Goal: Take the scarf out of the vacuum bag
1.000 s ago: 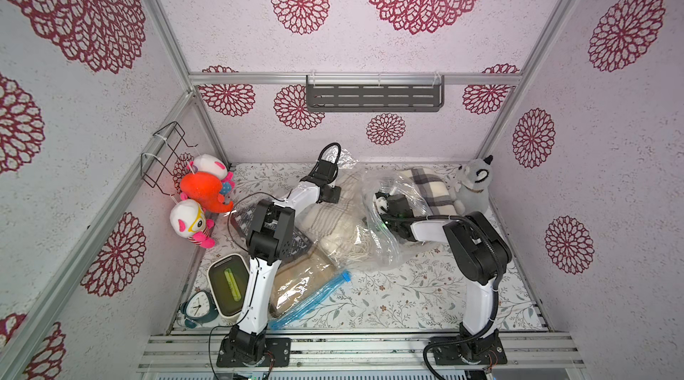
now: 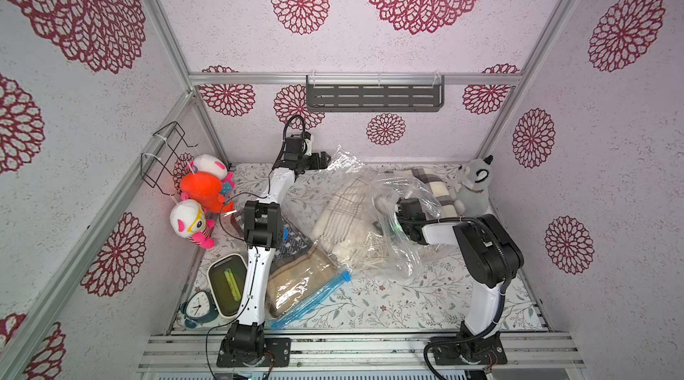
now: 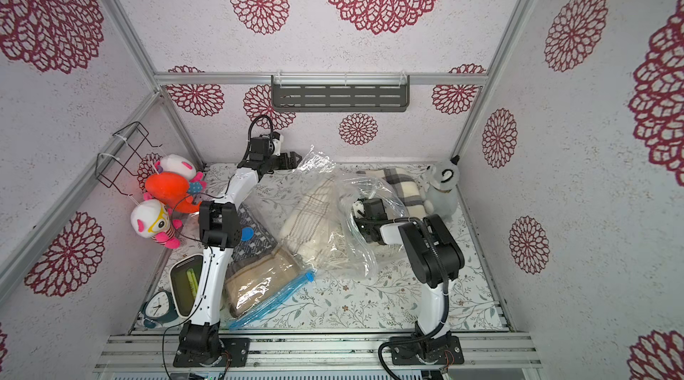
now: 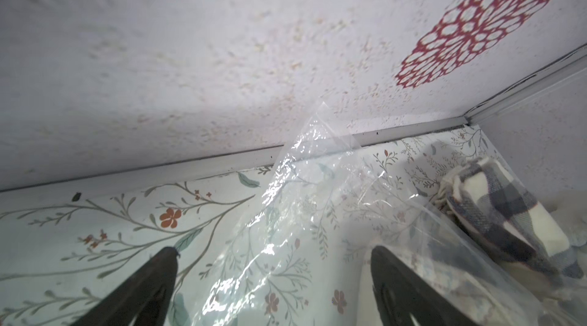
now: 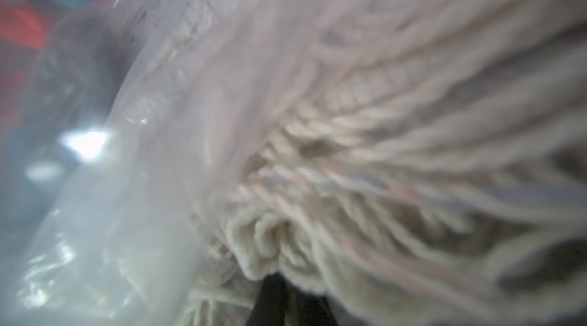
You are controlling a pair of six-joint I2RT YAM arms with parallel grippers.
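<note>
A cream plaid scarf (image 2: 335, 226) with fringe lies at mid table, covered by the clear vacuum bag (image 2: 399, 258). My left gripper (image 2: 320, 160) is open at the back left, above the bag's crumpled far end (image 4: 293, 167), nothing between its fingers. My right gripper is inside the bag's right part among the cream fringe, which fills much of the right wrist view; its fingertips are mostly hidden, and whether fringe is between them cannot be seen.
A second bag (image 2: 302, 287) with folded cloths lies front left. Plush toys (image 2: 203, 191), a food container (image 2: 228, 283) and a clock (image 2: 199, 305) line the left. A plaid cloth (image 2: 438, 187) and grey plush (image 2: 473, 184) sit back right. The front centre is clear.
My left gripper has moved left from over the scarf and up toward the back wall. My right gripper has shifted slightly right within the bag.
</note>
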